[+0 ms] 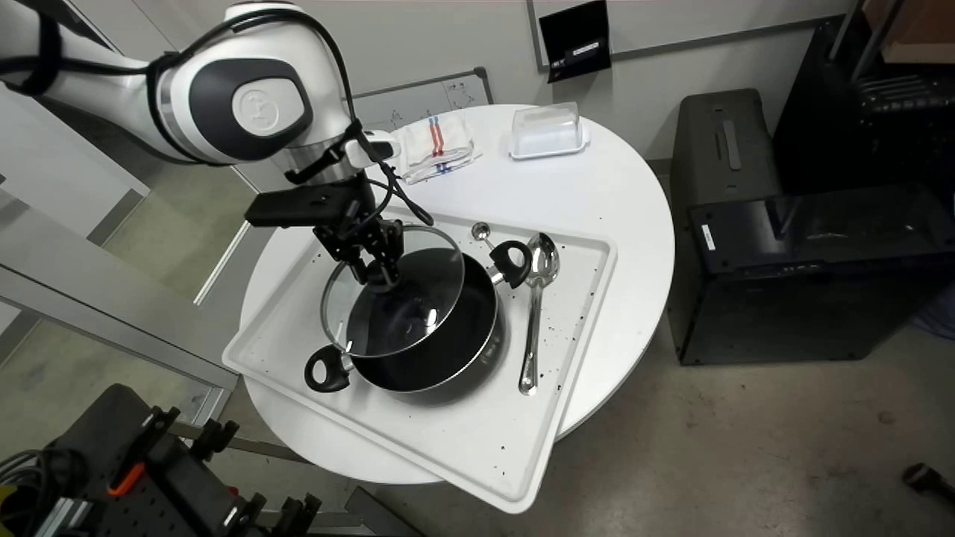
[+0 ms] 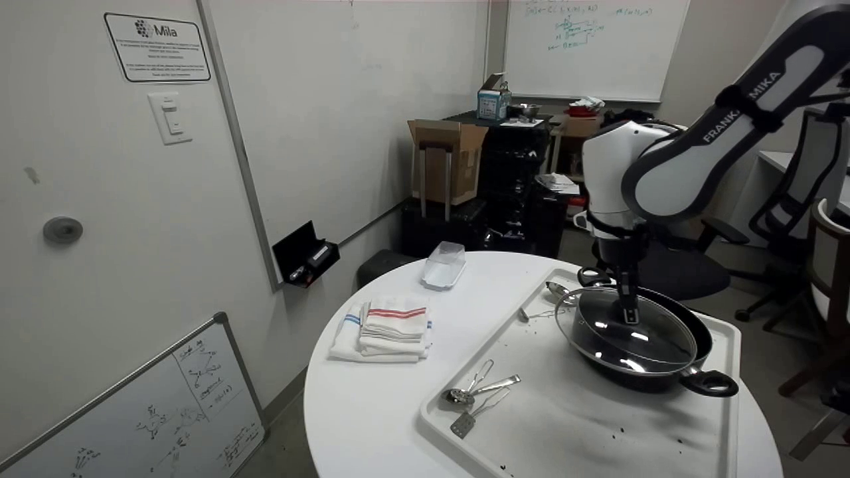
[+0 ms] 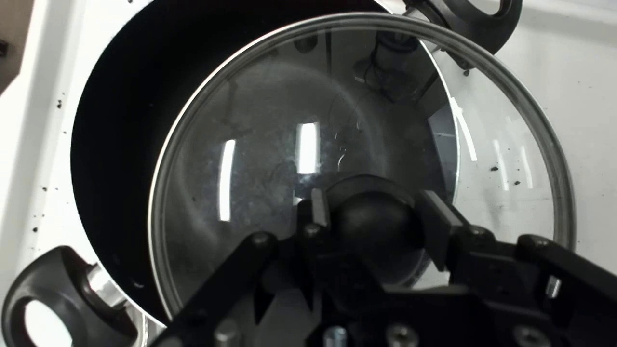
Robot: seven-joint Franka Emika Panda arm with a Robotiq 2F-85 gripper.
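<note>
A round glass lid (image 1: 414,313) with a steel rim hangs partly over the black pot (image 1: 476,340), set off to one side so that a crescent of the pot's inside stays uncovered. My gripper (image 1: 380,273) is shut on the lid's black knob (image 3: 376,222), which sits between the two fingers in the wrist view. In exterior view 2 the lid (image 2: 629,338) reaches past the pot's rim on the towel side. Whether its edge touches the pot rim, I cannot tell.
Both pot handles (image 1: 327,368) stick out sideways. A large spoon (image 1: 533,313) lies on the white tray (image 1: 465,465) beside the pot, and small utensils (image 2: 478,394) lie at another corner. Folded towels (image 1: 436,146) and a clear-lidded dish (image 1: 548,131) occupy the table's back.
</note>
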